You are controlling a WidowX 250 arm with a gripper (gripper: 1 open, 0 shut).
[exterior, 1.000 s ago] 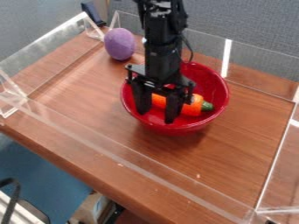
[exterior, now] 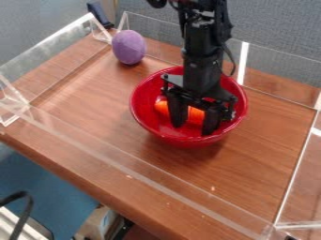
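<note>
My black gripper (exterior: 197, 108) reaches down into a red bowl (exterior: 153, 127) at the middle of the table, its fingers around an orange carrot (exterior: 168, 108) lying inside. The gripper hides much of the carrot, so whether it grips it cannot be seen. A purple oval object (exterior: 129, 47) lies on the wooden table (exterior: 100, 141) at the back left.
Clear plastic walls edge the table at the left, back and right. The wood is bare left of the bowl, in front and to the right. A drop lies beyond the front-left edge.
My gripper has moved right and slightly down within the bowl over the last second, now covering the carrot's green end. The bowl looks slightly shifted.
</note>
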